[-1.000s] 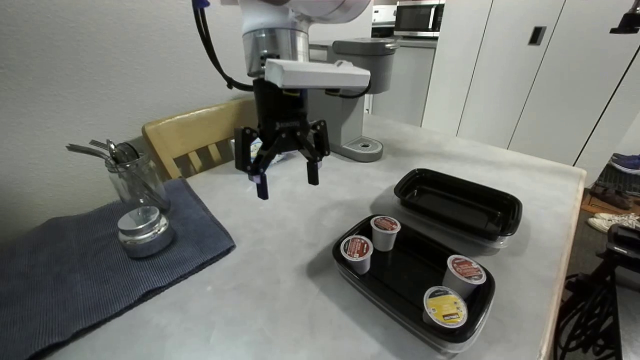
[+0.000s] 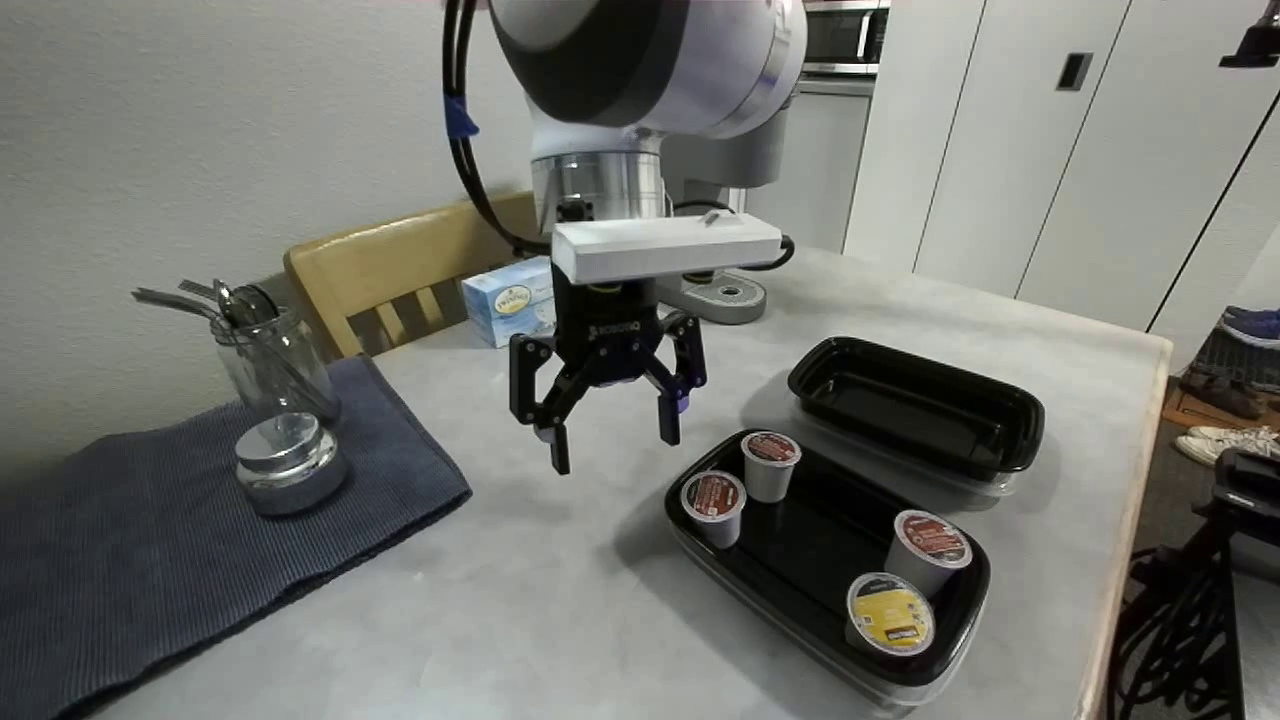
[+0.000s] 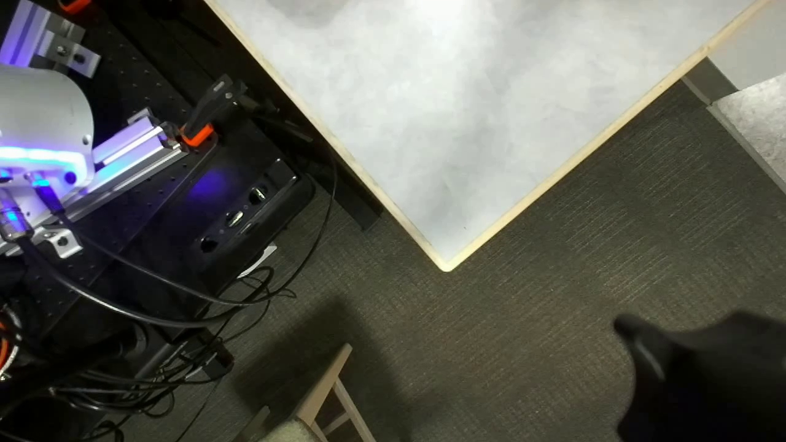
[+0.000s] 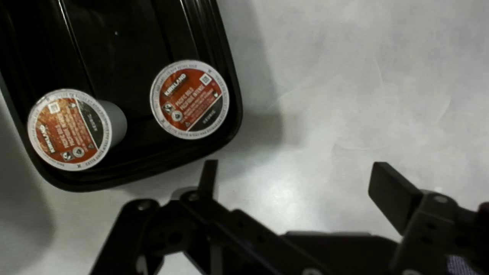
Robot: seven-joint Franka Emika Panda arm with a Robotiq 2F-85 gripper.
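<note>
My gripper (image 2: 614,446) hangs open above the bare table, a little left of the near black tray (image 2: 801,564), with nothing between its fingers. In that tray stand several coffee pods: two red-topped ones at the end closer to me, a red-topped pod (image 2: 769,467) and another red-topped pod (image 2: 715,505). At the other end are a third red pod (image 2: 927,551) and a yellow-topped pod (image 2: 890,616). From the wrist, one red lid (image 4: 189,99) and a tilted-looking second red lid (image 4: 68,130) show ahead of the open fingers.
An empty black tray (image 2: 918,406) sits behind the pod tray. To the left, a silver-lidded jar (image 2: 289,464) and a glass of utensils (image 2: 274,360) rest on a blue cloth (image 2: 156,528). A tea box (image 2: 509,300) and a grey machine's base (image 2: 720,298) stand behind me.
My gripper has come lower and moved right, closer to the pod tray, staying open. The pods and trays have not moved.
</note>
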